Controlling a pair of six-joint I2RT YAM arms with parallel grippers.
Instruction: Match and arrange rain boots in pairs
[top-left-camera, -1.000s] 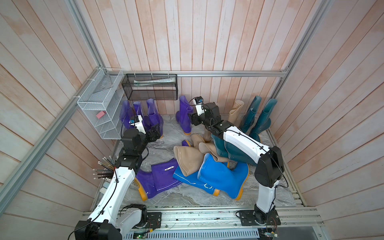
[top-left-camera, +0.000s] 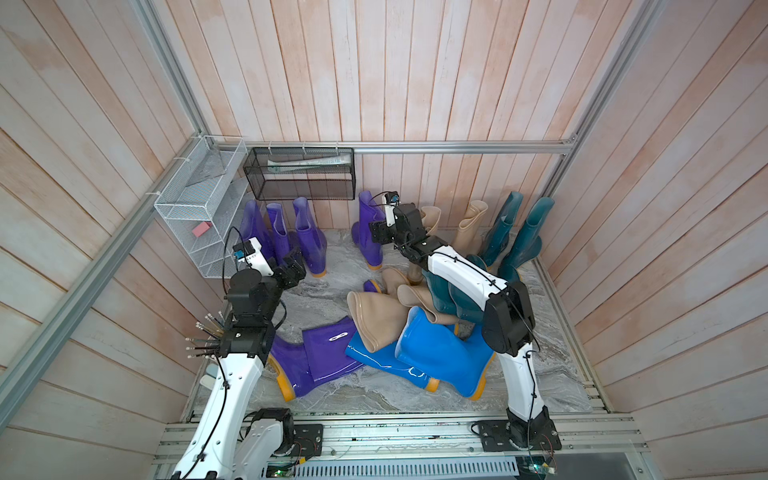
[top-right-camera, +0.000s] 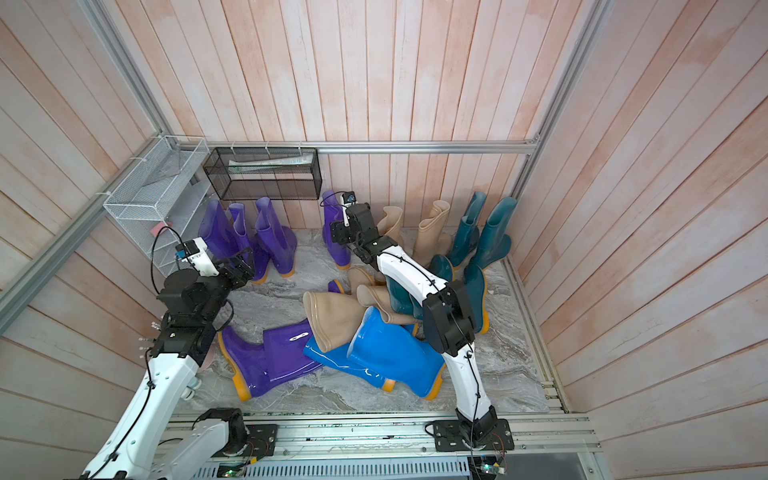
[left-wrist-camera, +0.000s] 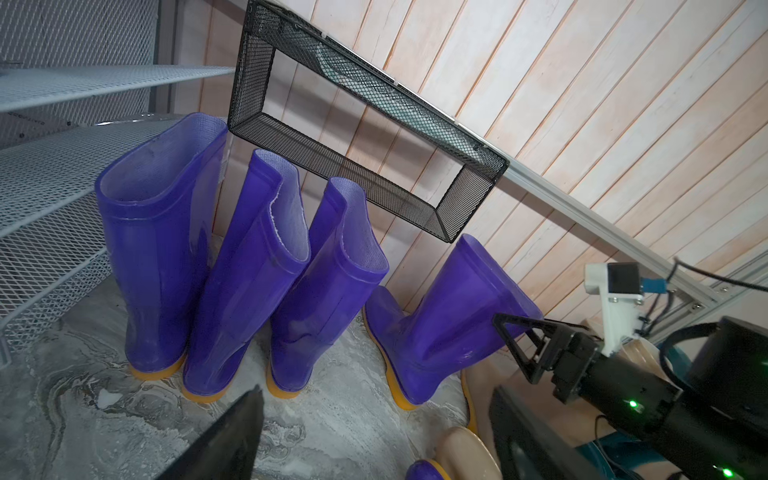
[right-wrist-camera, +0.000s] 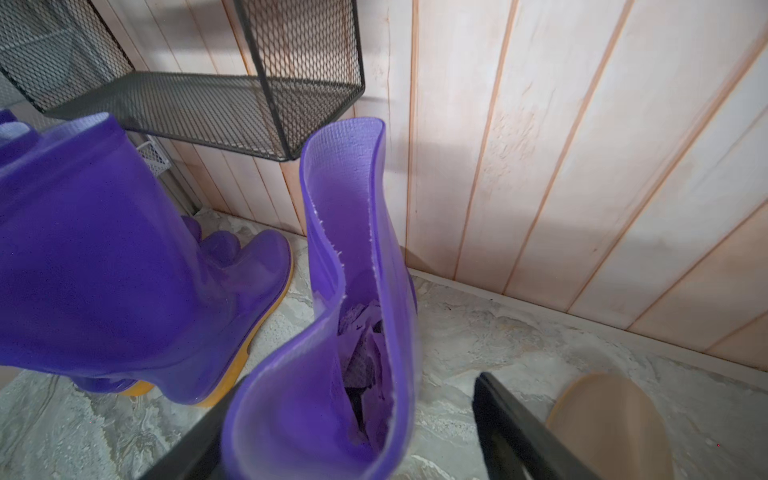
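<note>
Four boots' worth of purple stands along the back wall: a left group holds several upright purple boots (left-wrist-camera: 328, 272), and a lone purple boot (right-wrist-camera: 360, 304) stands apart to their right. Around the lone boot's top, my right gripper (top-left-camera: 377, 232) is spread; in the right wrist view a gap shows between the boot and the right-hand finger (right-wrist-camera: 512, 432). My left gripper (top-left-camera: 296, 270) hangs open before the left group, nothing between its fingers. Beige boots (top-left-camera: 470, 224) and teal boots (top-left-camera: 529, 232) stand upright at the back right. Lying in front are purple (top-left-camera: 328, 352), beige (top-left-camera: 376, 318) and blue boots (top-left-camera: 440, 352).
On the left stands a white mesh rack (top-left-camera: 200, 200). A black wire basket (top-left-camera: 300, 188) hangs on the back wall above the purple boots. Bare marbled floor (top-left-camera: 332, 296) shows between the standing purple boots and the pile.
My right gripper moved left toward the lone purple boot's upper part. My left arm has drawn back slightly leftward. The boots show no clear movement.
</note>
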